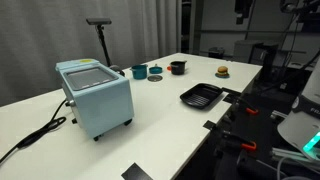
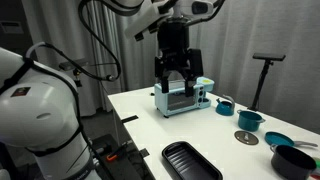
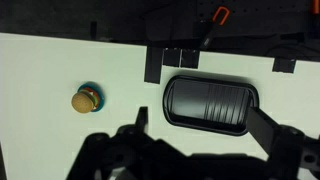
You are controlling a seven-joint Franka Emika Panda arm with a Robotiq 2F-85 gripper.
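Observation:
My gripper hangs high above the white table, its fingers spread wide with nothing between them. In exterior view 2 the gripper (image 2: 177,78) points down over the near side of the table. Below it, a black rectangular tray (image 3: 210,104) with a ribbed inside lies empty by the table's edge. A toy burger (image 3: 85,100) with a tan top sits on a small teal dish, well to the left of the tray in the wrist view. The same burger (image 1: 222,71) rests near the far right of exterior view 1.
A pale blue toaster oven (image 1: 99,98) stands at the table's other end, a black cable beside it. A black pot (image 2: 293,162), a teal pot (image 2: 248,121) and a teal pan (image 2: 288,142) are grouped along one side. White tabletop is clear between oven and tray.

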